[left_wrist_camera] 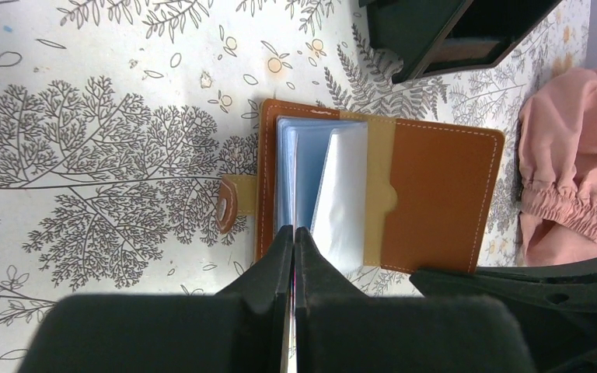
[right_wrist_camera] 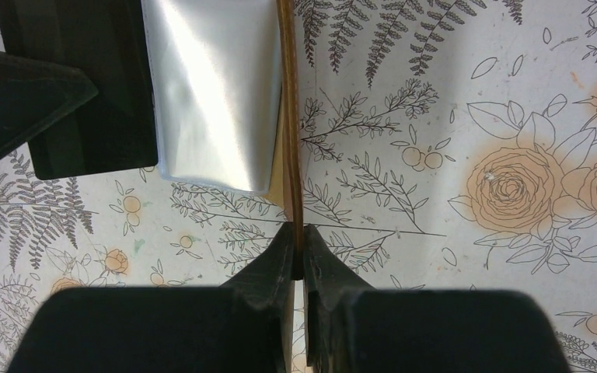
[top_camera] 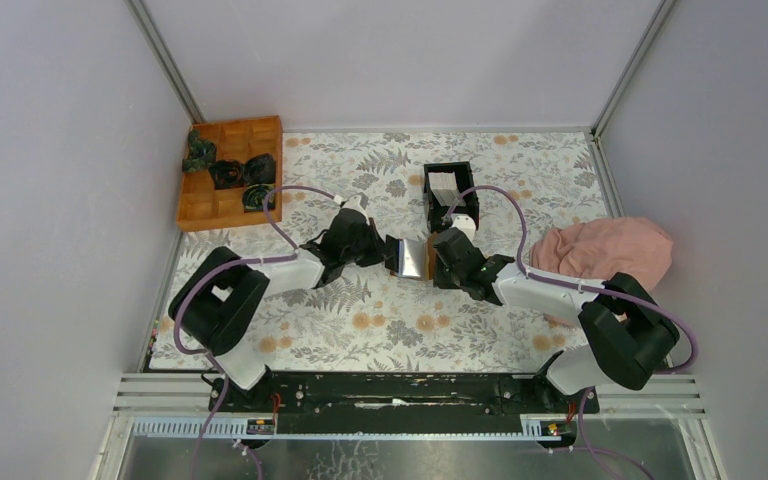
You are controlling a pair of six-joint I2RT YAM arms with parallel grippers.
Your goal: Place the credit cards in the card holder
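Observation:
The card holder (top_camera: 410, 257) stands open mid-table between my grippers, with brown leather cover (left_wrist_camera: 435, 194) and clear sleeves (left_wrist_camera: 338, 194) showing in the left wrist view. My left gripper is shut at the sleeves' left side; whether a thin sleeve edge is between its tips is unclear. My right gripper has the cover's edge (right_wrist_camera: 291, 116) between its fingertips, the fingers nearly closed. In the right wrist view the sleeves (right_wrist_camera: 214, 93) lie left of that edge.
A black box (top_camera: 448, 180) with white contents, possibly cards, stands behind the holder. A wooden tray (top_camera: 200, 205) with dark items is at back left, a pink cloth (top_camera: 610, 250) at right. The front table is clear.

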